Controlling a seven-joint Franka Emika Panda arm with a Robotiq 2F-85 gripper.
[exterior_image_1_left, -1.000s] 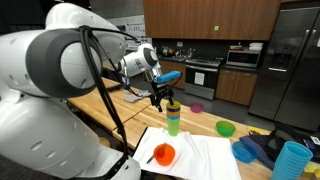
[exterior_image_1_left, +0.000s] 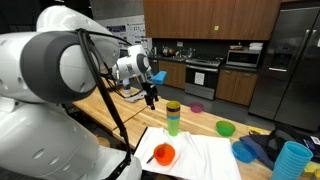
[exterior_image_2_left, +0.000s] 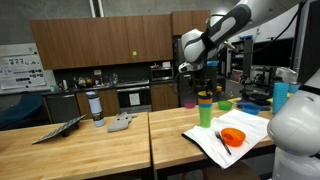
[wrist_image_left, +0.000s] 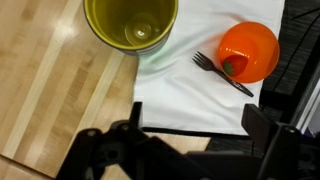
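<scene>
A tall stack of colored cups (exterior_image_1_left: 173, 118), with yellow, blue and green bands, stands at the left of a white cloth (exterior_image_1_left: 208, 155). My gripper is open, its fingers wide apart with nothing between them. In exterior view 1 the gripper (exterior_image_1_left: 150, 98) hangs above the table, left of the stack and apart from it. Looking down in the wrist view, I see the stack's yellow-green rim (wrist_image_left: 165, 38) at the top. An orange bowl (wrist_image_left: 262, 45) holding a strawberry (wrist_image_left: 235, 65) lies on the cloth, with a dark fork (wrist_image_left: 222, 73) beside it.
A green bowl (exterior_image_1_left: 225, 128), a pink bowl (exterior_image_1_left: 196, 107) and a blue bowl (exterior_image_1_left: 244, 151) sit beyond the cloth. A large blue cup (exterior_image_1_left: 291, 160) and a dark heap are at the right. The wooden table (exterior_image_2_left: 90, 145) is largely bare on its other side.
My gripper has moved left in exterior view 1, away from the top of the cup stack. The stack, bowls and fork have stayed in place.
</scene>
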